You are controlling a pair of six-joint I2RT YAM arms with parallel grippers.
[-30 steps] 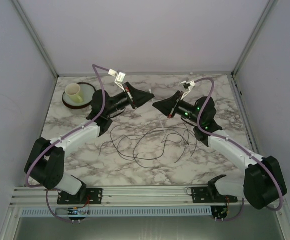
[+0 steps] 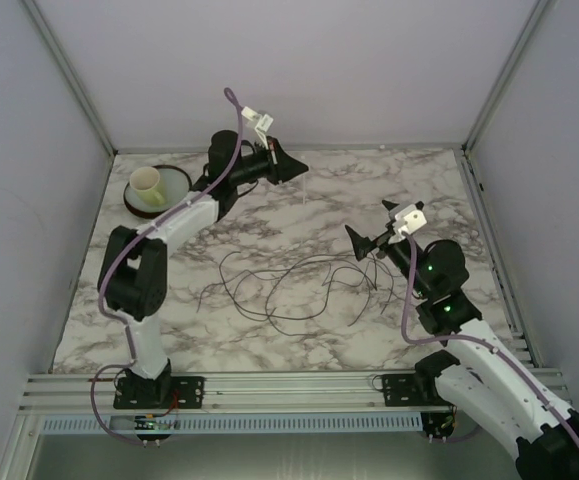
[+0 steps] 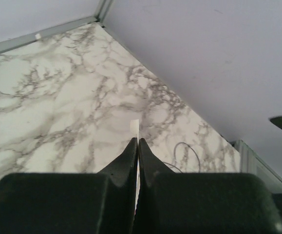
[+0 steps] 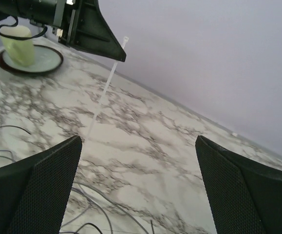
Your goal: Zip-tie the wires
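Note:
My left gripper (image 2: 297, 168) is raised over the back of the table, shut on a thin white zip tie (image 4: 102, 95), which hangs down from between its fingertips. In the left wrist view the tie's pale end (image 3: 135, 126) pokes up between the shut fingers. Loose grey wires (image 2: 299, 315) lie tangled across the middle of the marble table (image 2: 119, 320). My right gripper (image 2: 359, 240) stands open over the right end of the wires, nothing between its fingers, to the right of and nearer the front than the left one.
A yellow-green mug (image 2: 147, 187) stands on a dark-rimmed plate (image 2: 174, 195) at the back left. Walls close in the table at the back and sides. The back middle and front left of the table are clear.
My left gripper has risen toward the back with the zip tie. My right gripper has opened, let go of the tie and drawn back to the right and toward the front.

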